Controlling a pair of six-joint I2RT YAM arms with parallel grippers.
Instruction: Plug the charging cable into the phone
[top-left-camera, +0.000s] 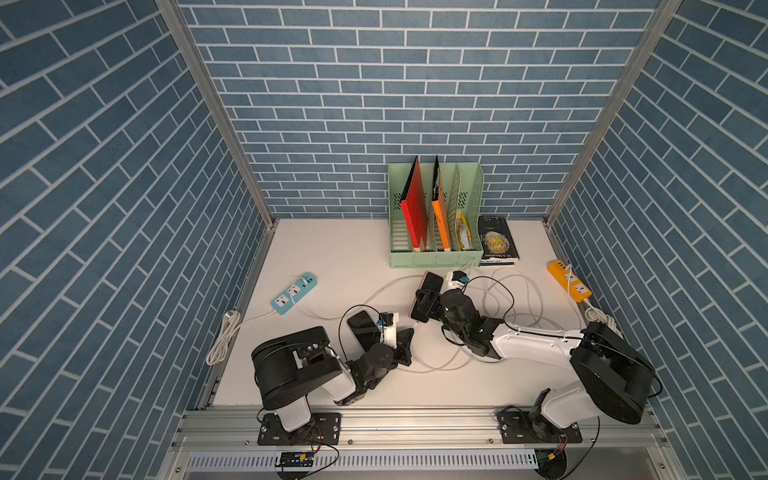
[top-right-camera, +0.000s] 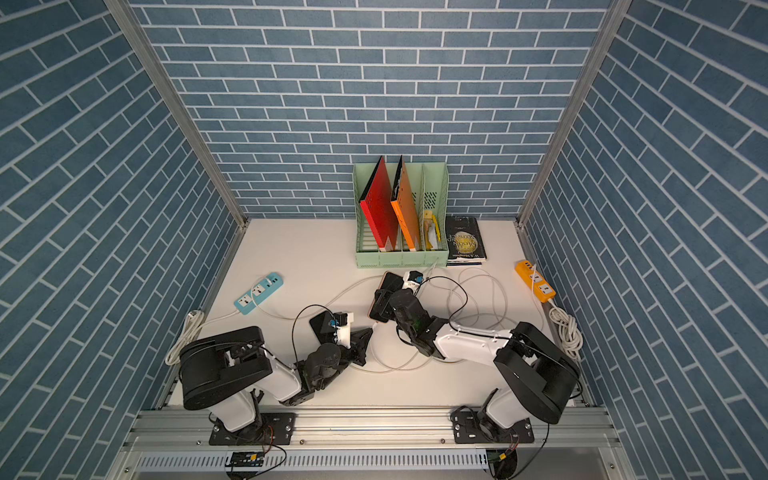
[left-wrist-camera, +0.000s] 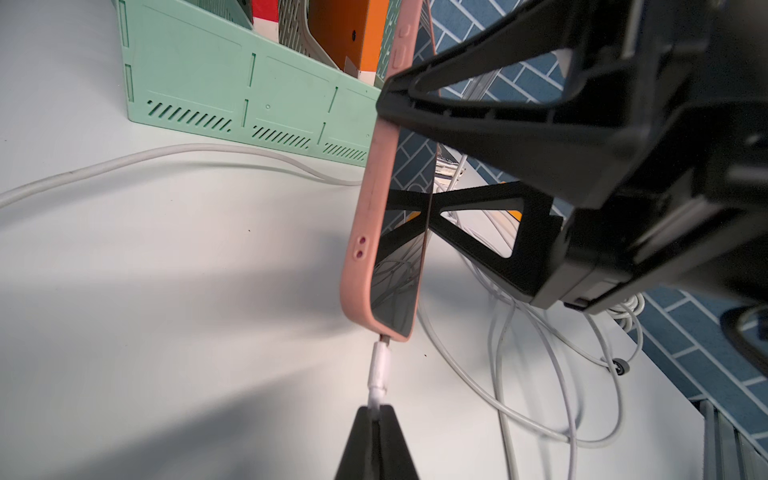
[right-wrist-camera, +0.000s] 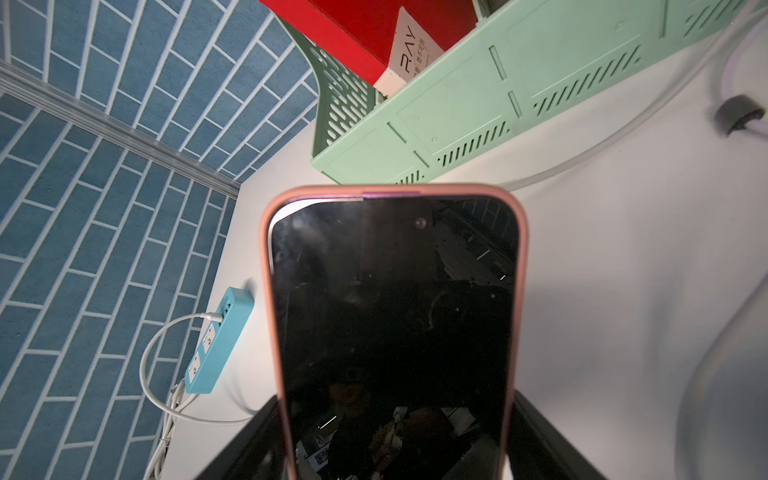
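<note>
The pink-cased phone (left-wrist-camera: 372, 208) hangs tilted above the table, with my right gripper shut on its two long sides. Its dark screen (right-wrist-camera: 392, 320) faces the right wrist camera. My left gripper is shut on the white charging plug (left-wrist-camera: 379, 372), just below the phone's lower end. The plug's metal tip meets the bottom edge of the phone, a little metal showing between; how deep it sits cannot be told. From above, the left gripper (top-left-camera: 406, 345) is in front of the right gripper (top-left-camera: 427, 302).
A second dark phone (top-left-camera: 364, 329) lies beside the left arm. Behind stands a green file rack (top-left-camera: 436, 258) with folders, a black book (top-left-camera: 497, 240) next to it. Blue (top-left-camera: 293, 293) and orange (top-left-camera: 569, 281) power strips lie at the sides. Loose white cables (left-wrist-camera: 512, 416) cover the right of the table.
</note>
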